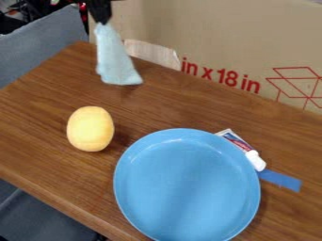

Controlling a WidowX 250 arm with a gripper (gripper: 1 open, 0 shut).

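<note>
At the top left my gripper [101,17] is shut, with a pale light-blue cloth [116,62] hanging from it above the far left part of the wooden table. A yellow potato-like object [90,129] lies on the table left of the blue plate [186,184], which is at the front centre-right. A white toothpaste-like tube [247,152] lies just behind the plate's right edge, by a blue strip [281,180].
A large cardboard box [239,42] stands along the back of the table [51,113]. Grey fabric [32,56] is beyond the left edge. The middle and left of the tabletop are clear except for the yellow potato-like object.
</note>
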